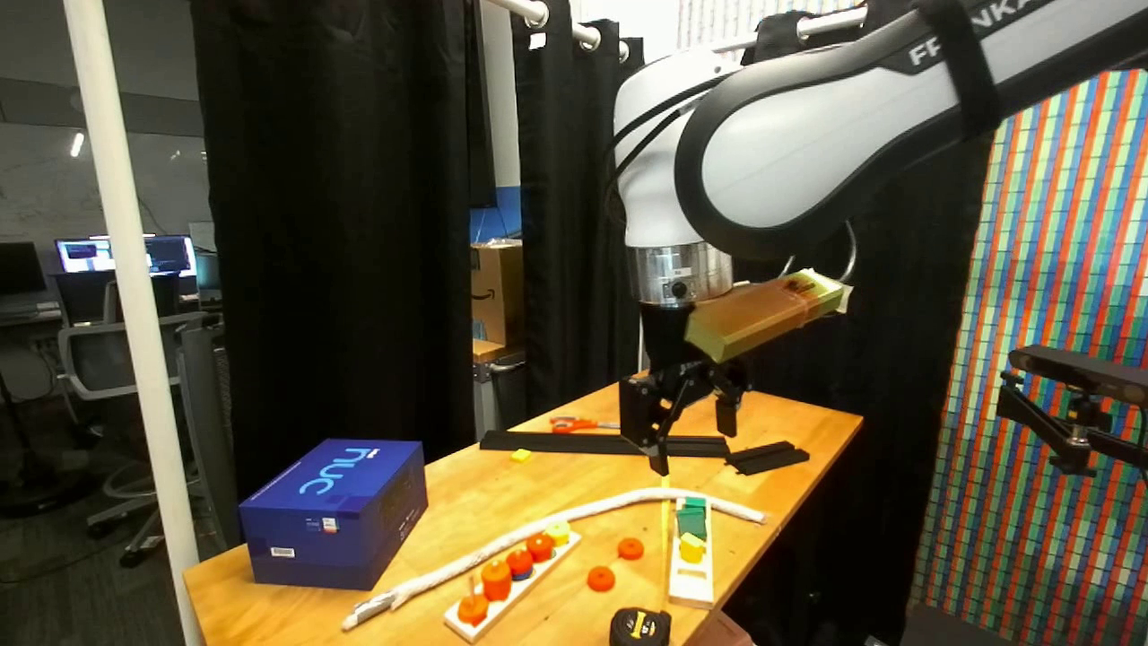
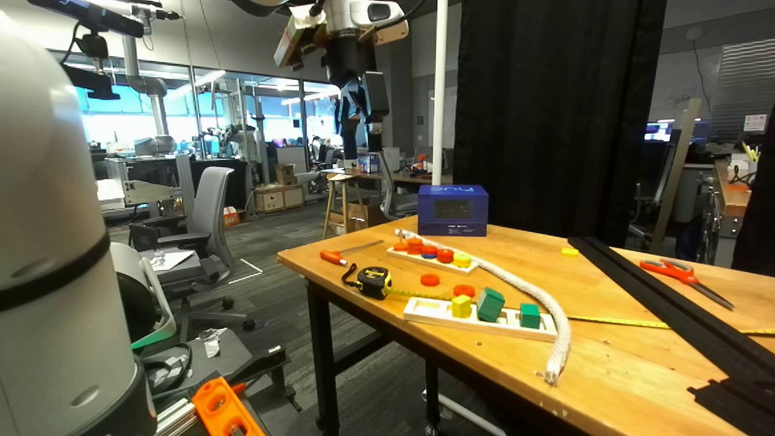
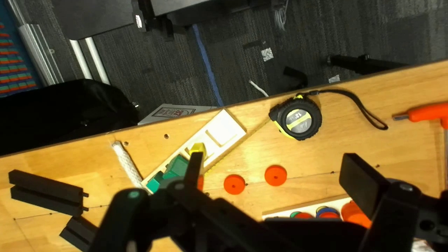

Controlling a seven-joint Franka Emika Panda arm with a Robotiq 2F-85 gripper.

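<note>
My gripper (image 1: 694,440) hangs above the table with its fingers apart and nothing between them; the wrist view shows its two black fingers (image 3: 363,178) well separated. Below is a white wooden tray (image 3: 224,128) holding a yellow block (image 3: 198,148) and green blocks (image 3: 177,166); one green block sits tilted. Two loose orange discs (image 3: 234,184) (image 3: 275,175) lie on bare wood. A second white board (image 1: 533,587) carries stacked orange, yellow and blue rings (image 1: 496,580), partly hidden by the gripper in the wrist view.
A white rope (image 2: 534,290) curves around the far side of the boards. A tape measure (image 2: 374,282) has its yellow blade drawn out across the table. Also there are an orange-handled tool (image 2: 334,257), scissors (image 2: 672,272), black rails (image 1: 603,442), a small yellow piece (image 2: 570,252) and a blue box (image 1: 334,511).
</note>
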